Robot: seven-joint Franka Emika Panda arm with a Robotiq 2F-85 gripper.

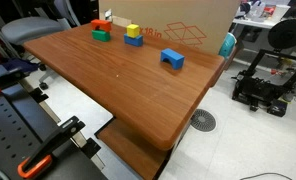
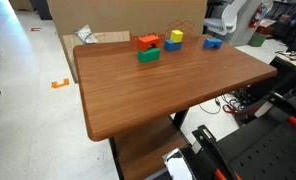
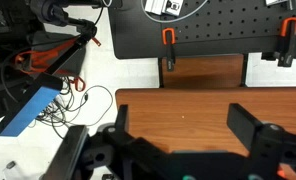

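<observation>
On the brown wooden table point(image 1: 128, 95) a red block point(image 2: 148, 42) rests on a green block point(image 2: 149, 55). A yellow block point(image 1: 133, 30) sits on a blue block point(image 1: 134, 41). Apart from both stacks lies a blue arch-shaped block point(image 1: 172, 59). My gripper stands open in the wrist view, above the table's edge, with nothing between its fingers. A bit of red shows at that view's lower right corner. The other blocks are out of the wrist view, and I cannot make out the gripper in either exterior view.
A cardboard panel point(image 1: 193, 20) stands along the table's far side. White crumpled paper point(image 2: 86, 35) lies near a table corner. The black perforated base plate point(image 3: 223, 25), with orange-handled clamps, borders the table across a gap. Much of the tabletop is clear.
</observation>
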